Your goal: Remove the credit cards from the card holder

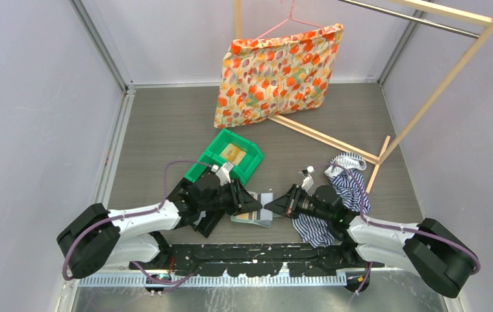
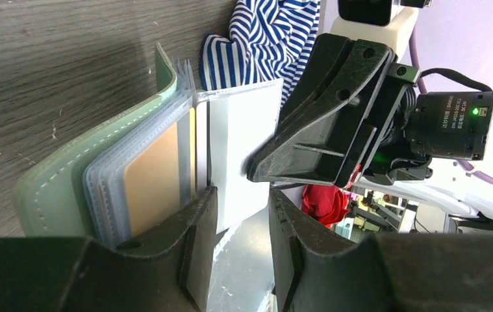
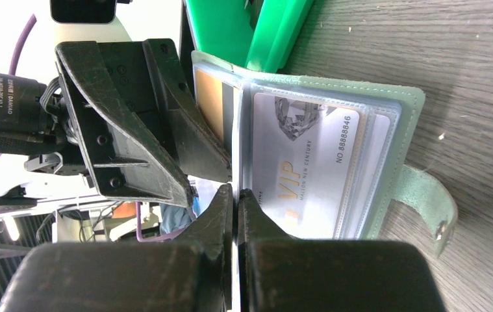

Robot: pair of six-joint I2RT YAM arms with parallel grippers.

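Note:
The pale green card holder (image 2: 62, 166) lies spread on the table between my two hands, its clear sleeves fanned upward. One tan card (image 2: 156, 182) shows in a sleeve in the left wrist view; a silver VIP card (image 3: 302, 162) sits in another sleeve in the right wrist view. My right gripper is shut on a thin upright sleeve page (image 3: 236, 140), seen edge-on. Whether a card is inside that pinch cannot be told. My left gripper is part open, its fingertips straddling the lower part of the white page face (image 2: 243, 136).
A green bin (image 1: 256, 160) holding a tan item stands behind my left hand, with a black object (image 1: 211, 223) beneath that arm. Striped cloth (image 1: 312, 231) lies under my right arm. A wooden rack with a floral cloth (image 1: 276, 78) stands behind.

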